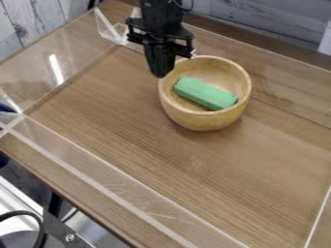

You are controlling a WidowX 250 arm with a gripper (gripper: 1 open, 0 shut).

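The black gripper [159, 68] reaches down from the top centre, its tip at the upper left rim of a tan round bowl [192, 122]. It looks shut, with nothing visible between its fingers. A mint-green block [204, 94] lies inside the bowl, right of the gripper.
The wooden table [135, 174] is clear in front and to the left of the bowl, and to its right. Clear tape or plastic strips run along the left edge, with cables [35, 220] at the lower left. Walls border the back.
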